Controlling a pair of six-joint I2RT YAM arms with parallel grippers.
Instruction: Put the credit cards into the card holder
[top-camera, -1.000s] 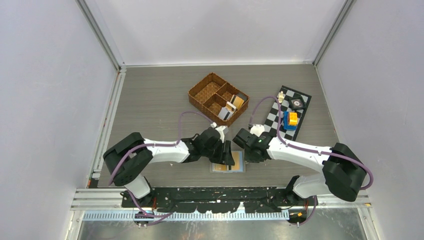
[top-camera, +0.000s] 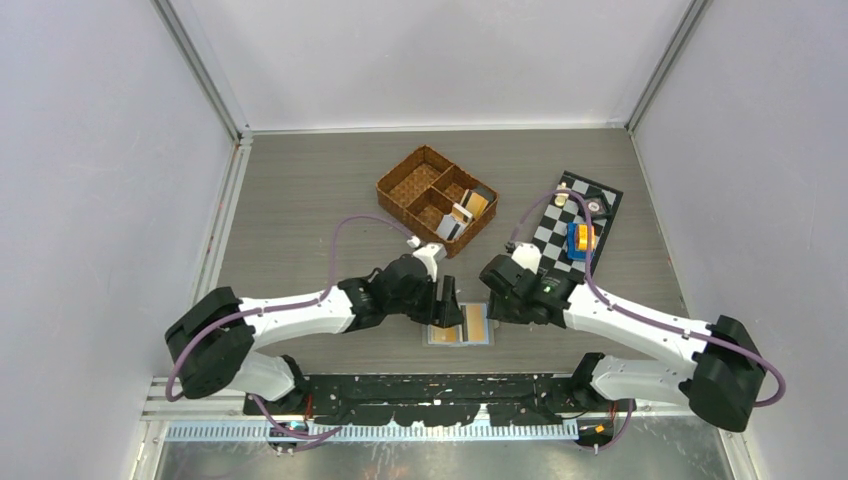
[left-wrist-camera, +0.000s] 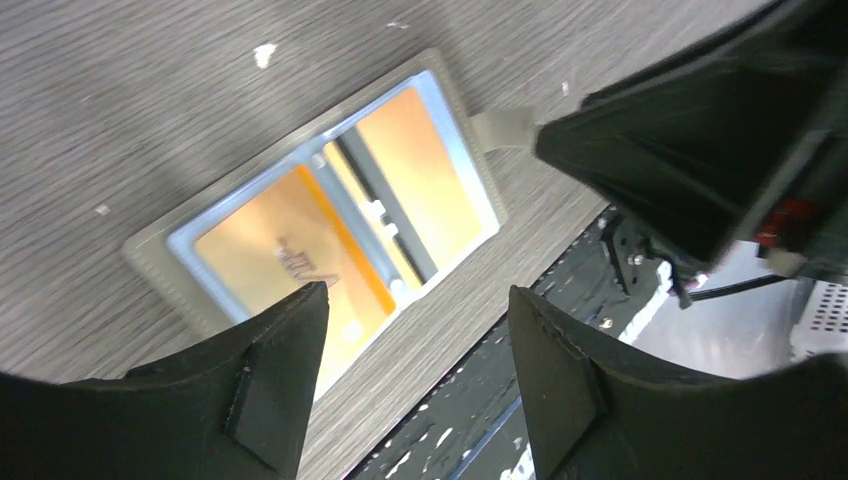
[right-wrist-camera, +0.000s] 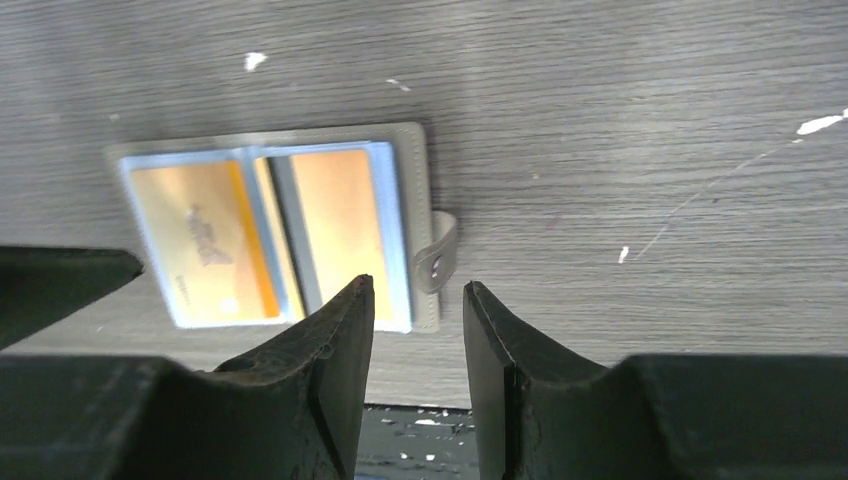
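Observation:
The card holder (right-wrist-camera: 415, 160) lies spread open on the table, grey outside and pale blue inside, its small strap (right-wrist-camera: 440, 250) at the right edge. A tan card (right-wrist-camera: 190, 220) with an orange edge shows in its left half, and another tan card (right-wrist-camera: 340, 220) beside a dark stripe in its right half. My left gripper is open above the holder, nothing between its fingers. Near the holder's right edge, my right gripper has its fingers a small gap apart, with nothing seen held between them; the strap shows beyond them.
Behind the arms stands a brown woven basket (top-camera: 400, 203) with dividers, several card-like items (top-camera: 463, 213) inside. A checkered board (top-camera: 548, 235) bearing a blue and yellow block (top-camera: 580, 240) lies to the right. Table space left of the basket is free.
My left gripper has drawn back leftward over the holder, and my right gripper has shifted slightly right. The holder has moved a little to the right over the last second.

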